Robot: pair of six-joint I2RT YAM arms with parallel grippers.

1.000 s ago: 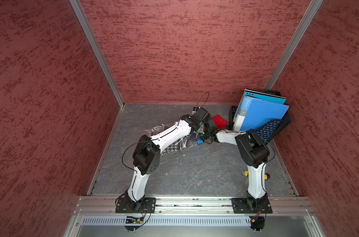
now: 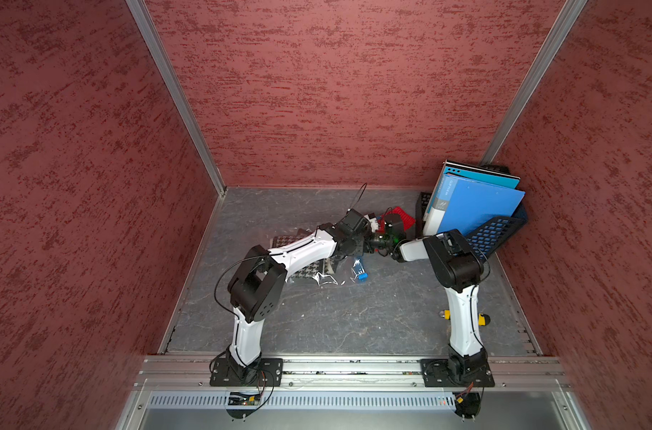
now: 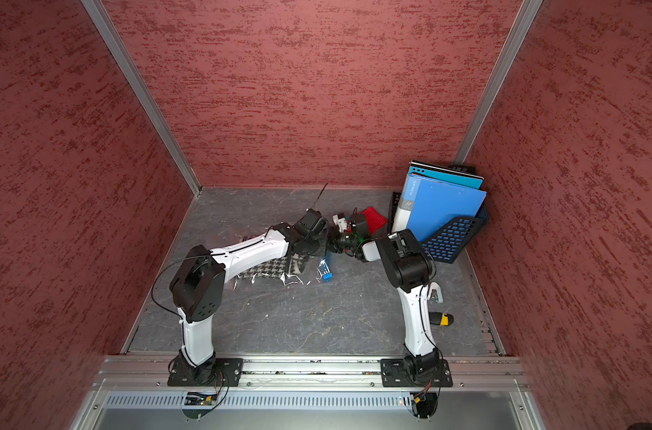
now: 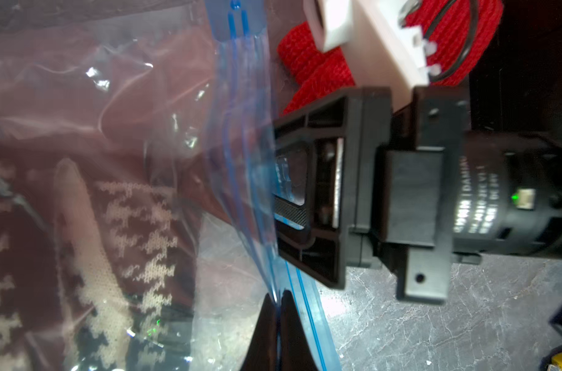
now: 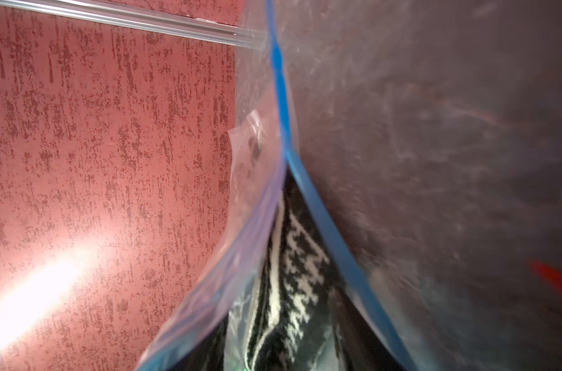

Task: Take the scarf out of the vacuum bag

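Note:
A transparent bag (image 4: 77, 74) with a blue zip seal lies mid-table, a patterned scarf (image 4: 95, 259) showing through its film. In the left wrist view my left gripper is shut on the bag's zip edge. My right gripper points into the bag's open mouth from the right, its part-open fingers either side of the dark, white-patterned cloth in the right wrist view. Whether they touch the cloth is unclear; the bag's edges partly cover them.
A red knitted item (image 4: 466, 37) lies behind the right gripper. A black crate (image 2: 494, 233) with blue folders fills the back right. A yellow tool (image 3: 440, 319) lies at the right front. The front middle of the table is mostly clear.
My left gripper has moved toward the front left. The right forearm has shifted slightly, and the bag's blue seal now extends further toward the front.

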